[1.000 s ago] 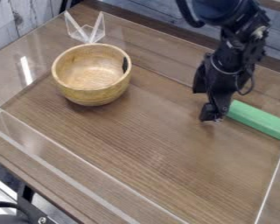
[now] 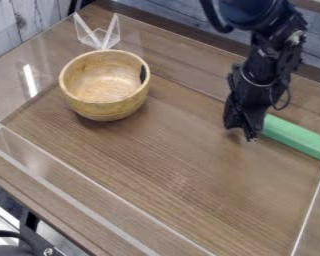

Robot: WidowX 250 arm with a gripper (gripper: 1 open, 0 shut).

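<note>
My gripper (image 2: 239, 122) is low over the right part of the wooden table, at the left end of a green rectangular block (image 2: 294, 137). It looks shut; whether anything small is between its dark fingers is hard to tell, and it partly hides the block's left end.
A wooden bowl (image 2: 105, 98) stands at the upper left, with a transparent object (image 2: 99, 33) behind it. The front and middle of the table (image 2: 149, 180) are clear. A grey surface runs along the back right.
The arm and gripper have shifted only very slightly, and the fingers have closed. The block and bowl look unmoved.
</note>
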